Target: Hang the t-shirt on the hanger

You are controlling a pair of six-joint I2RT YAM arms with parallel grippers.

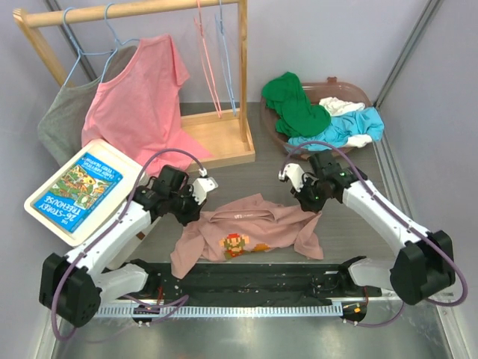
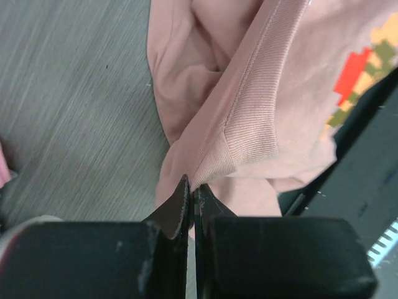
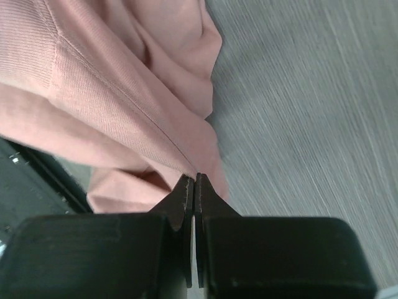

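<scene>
A dusty pink t-shirt with a pixel-art print lies bunched along the front of the grey surface. My left gripper is shut on its edge at the left, where the left wrist view shows ribbed fabric running into the fingertips. My right gripper is shut on the edge at the right, with the seamed fabric entering its fingertips in the right wrist view. Blue hangers and pink hangers hang empty from the wooden rack, beside hangers holding other shirts.
A pink shirt and a grey one hang at back left, above a white box with a blue printed cover. A brown basket of clothes stands at back right. The surface between rack and t-shirt is clear.
</scene>
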